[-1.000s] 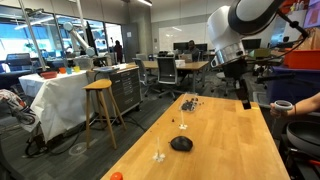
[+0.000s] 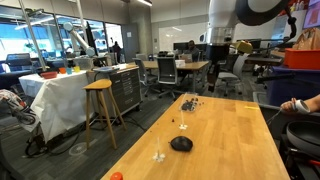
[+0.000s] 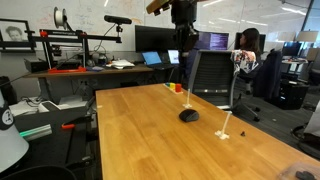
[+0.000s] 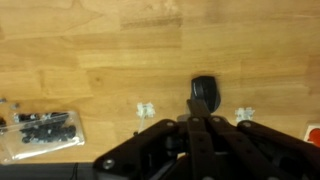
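Observation:
A black rounded object like a computer mouse (image 2: 181,144) lies on the wooden table (image 2: 225,140). In exterior view 2 the same black object (image 3: 189,115) sits near the table's far side. My gripper is shut, and nothing shows between its fingers. It hangs well above the table. From the wrist, the black object (image 4: 205,90) appears just beyond the fingertips, partly hidden by them.
Two thin white upright stands, one (image 2: 158,155) near the black object and another (image 2: 183,125) farther back, rise from the table. A clear container of small dark pieces (image 4: 42,132) and a red round thing (image 2: 117,176) lie along the same side. Much of the table is bare.
The arm and gripper have risen and shifted left across exterior view 1, away from the table's right side. Objects on the table have not moved.

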